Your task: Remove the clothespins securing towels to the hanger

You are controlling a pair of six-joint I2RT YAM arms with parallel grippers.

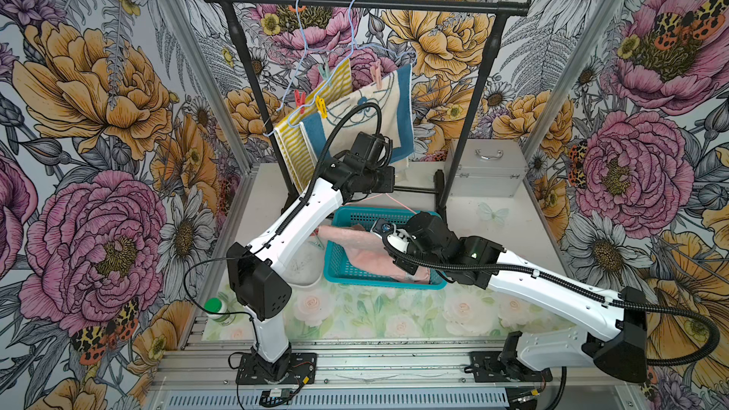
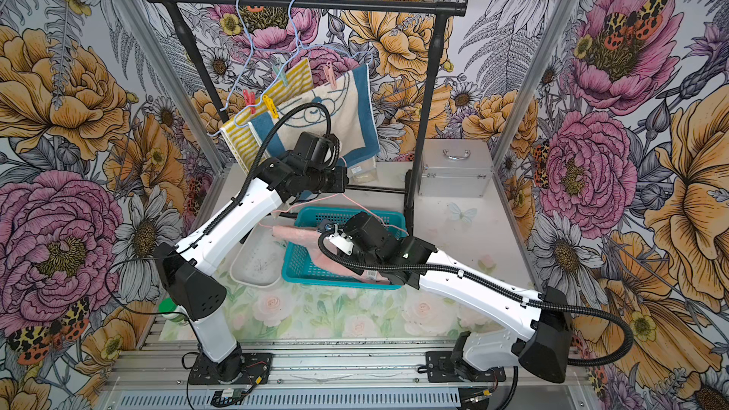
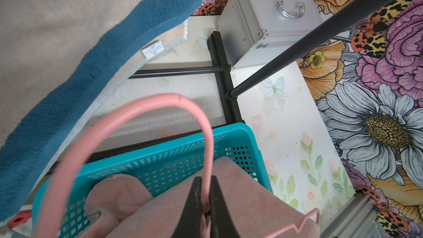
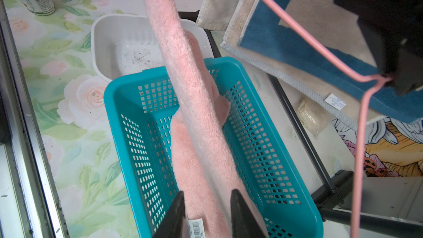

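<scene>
My left gripper is shut on a pink wire hanger [image 3: 207, 149], above the teal basket [image 1: 351, 216]. From the shut gripper the wire slopes down both sides toward a long folded pink towel [image 4: 198, 119], raised over the basket; more pink cloth lies inside. My right gripper is partly open at that towel, the fold passing between or just behind its fingers. No clothespin shows on the pink towel. On the rack, red [image 1: 300, 98], yellow [image 1: 321, 107] and pink [image 1: 376, 72] clothespins sit on the yellow-striped [image 1: 294, 140] and blue-bordered towels [image 1: 403, 106].
The black rack [image 1: 364, 3] stands behind the basket, with a silver case [image 1: 486, 169] to its right. Left of the basket is a white tray [image 4: 127, 39]; a green-capped bottle [image 1: 215, 306] stands front left. The table's right side is clear.
</scene>
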